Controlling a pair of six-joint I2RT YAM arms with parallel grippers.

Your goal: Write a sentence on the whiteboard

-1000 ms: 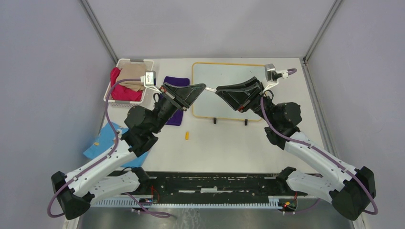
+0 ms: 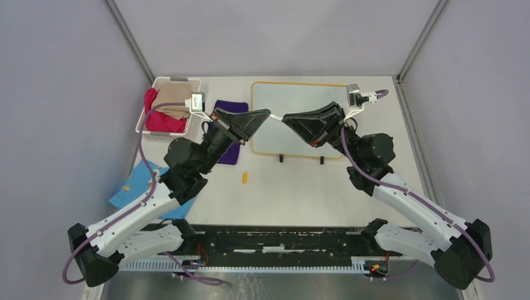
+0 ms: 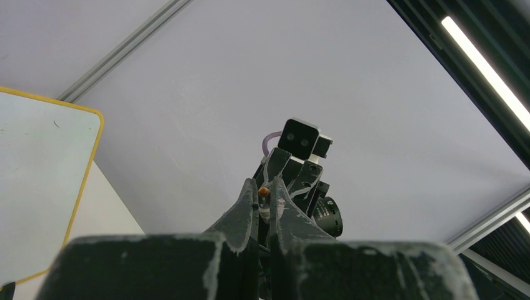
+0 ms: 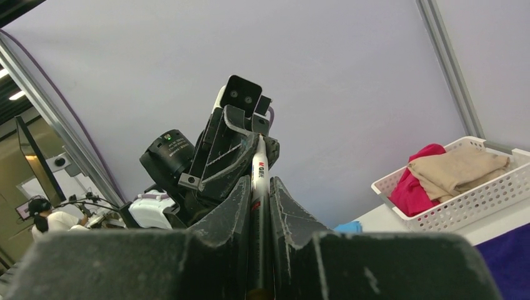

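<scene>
A white marker (image 2: 275, 117) bridges my two grippers in mid-air. My left gripper (image 2: 267, 113) is shut on one end and my right gripper (image 2: 285, 119) on the other. In the right wrist view the marker (image 4: 260, 164) runs lengthwise out from the right fingers toward the left gripper. In the left wrist view an orange tip (image 3: 264, 191) shows between the fingertips, facing the right gripper. The whiteboard (image 2: 269, 94), yellow-edged, lies on the table behind the grippers; a small dark mark shows on it in the left wrist view.
A white basket (image 2: 143, 134) of red and beige cloths is at back left. A purple cloth (image 2: 226, 156), a blue cloth (image 2: 128, 190) and a small yellow piece (image 2: 245, 177) lie on the table. Two black pieces sit at the board's front edge. The front centre table is mostly clear.
</scene>
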